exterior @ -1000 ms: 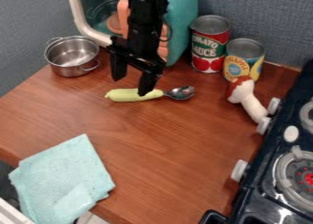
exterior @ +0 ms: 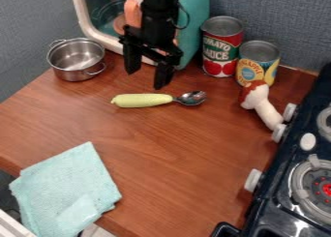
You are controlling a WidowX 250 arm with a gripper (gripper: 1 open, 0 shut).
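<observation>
My black gripper [exterior: 146, 70] hangs above the middle back of the wooden counter, open, with nothing between its fingers. Just below it lies a spoon [exterior: 189, 99] with a pale yellow-green handle, flat on the wood. A steel pot [exterior: 76, 65] stands at the back left. A light blue folded cloth [exterior: 65, 188] lies at the front left.
A red can [exterior: 222, 52] and a yellow can [exterior: 256, 65] stand at the back right, with a white red-capped toy mushroom [exterior: 258, 105] before them. A black stove [exterior: 287, 202] fills the right. A teal-white container [exterior: 104, 14] sits behind my arm. The counter's centre is clear.
My gripper has risen a little, away from the spoon. The spoon and the other objects are where they were.
</observation>
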